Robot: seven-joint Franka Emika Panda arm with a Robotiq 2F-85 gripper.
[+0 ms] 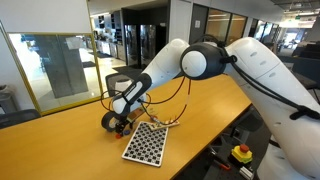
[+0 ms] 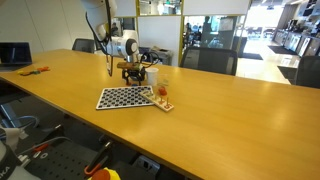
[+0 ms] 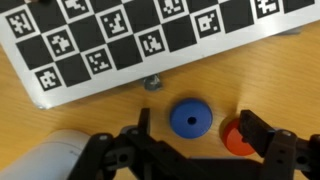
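Note:
In the wrist view, a blue round piece [image 3: 191, 119] with a dark centre lies in the gap between my gripper's fingers. My gripper is open, its fingers standing apart on either side of the blue piece. They are not touching it. A red round piece [image 3: 237, 138] sits right beside the blue one, partly hidden by the right-hand finger. From exterior view 1, the gripper [image 1: 122, 128] is low over the table just left of the checkered board.
The checkered board [image 3: 130, 45] lies flat close to the fingers. A white rounded object [image 3: 48, 160] stands to their left in the wrist view. A wooden strip with small pieces [image 2: 157, 102] lies by the board. Much of the table [image 2: 230, 120] is clear.

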